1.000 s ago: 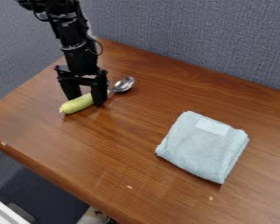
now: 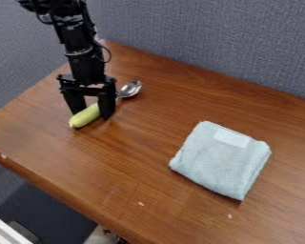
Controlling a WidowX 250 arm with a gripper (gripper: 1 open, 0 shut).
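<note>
My black gripper (image 2: pixel 89 101) is low over the table at the upper left, its fingers around a pale yellow-green elongated object (image 2: pixel 84 118) that lies diagonally on the wood. Whether the fingers grip it is hard to tell. The metal bowl of a spoon (image 2: pixel 130 90) lies just behind and right of the gripper; the yellow-green object is its handle.
A folded light blue cloth (image 2: pixel 221 158) lies on the right of the wooden table (image 2: pixel 142 191). The middle and front of the table are clear. A grey padded wall stands behind.
The gripper has shifted slightly left over the last second, and the spoon appears to have moved slightly with it.
</note>
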